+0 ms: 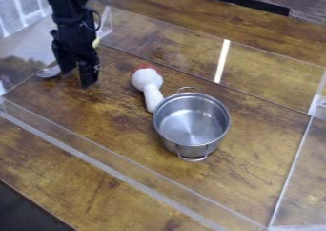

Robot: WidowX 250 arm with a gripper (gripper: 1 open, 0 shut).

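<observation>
My black gripper (78, 67) is low at the left of the wooden table, open, its fingers pointing down beside a small pale object (50, 72) and a yellowish item (94, 42) partly behind it. A white bulbous object with a red mark (145, 80) lies right of the gripper, apart from it. A steel pot (190, 127) with two handles stands at the centre right.
Clear plastic walls (302, 182) border the work area. A white strip (223, 61) lies on the table behind the pot. The wood at the front left and back centre is clear.
</observation>
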